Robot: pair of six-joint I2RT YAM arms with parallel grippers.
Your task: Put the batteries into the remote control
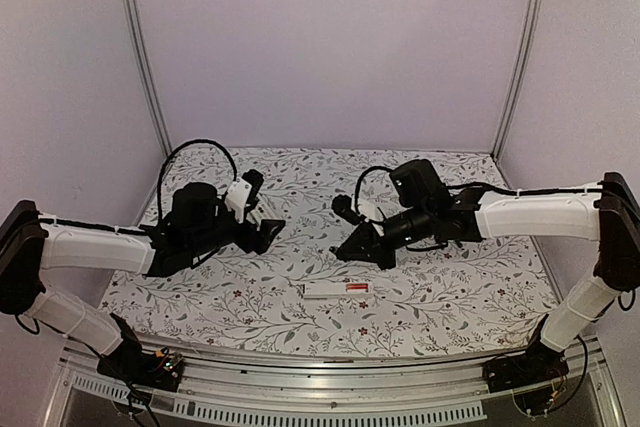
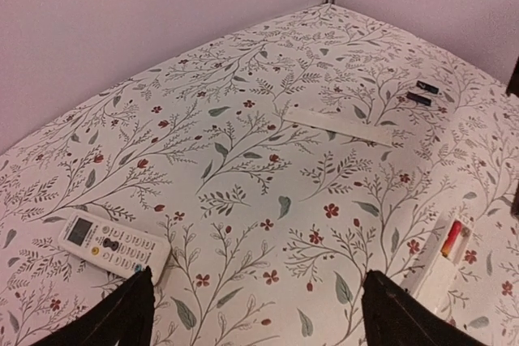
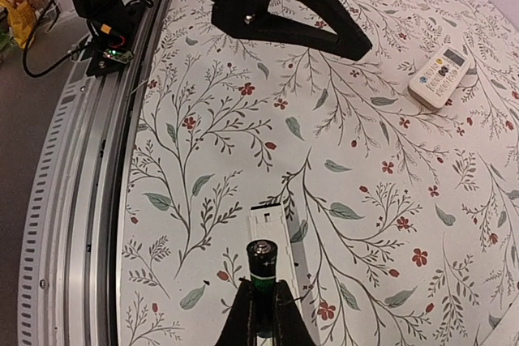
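A white remote control [image 1: 322, 291] lies with its battery bay up near the table's front, and a red battery [image 1: 357, 287] sits at its right end. The left wrist view shows this remote control [image 2: 442, 273] at the lower right. My right gripper is shut on a black-and-green battery [image 3: 262, 258], held above the remote control, which it partly hides in the right wrist view. To the left of the remote control, above the table, my left gripper [image 1: 269, 234] stands open with nothing between its fingers.
A keypad device [image 2: 113, 245] lies on the left. Toward the right lie a flat white strip [image 2: 336, 126] and two small dark pieces, including one dark piece [image 2: 419, 99]. Bare patterned cloth [image 2: 243, 168] surrounds them. Both arms are close together over the middle.
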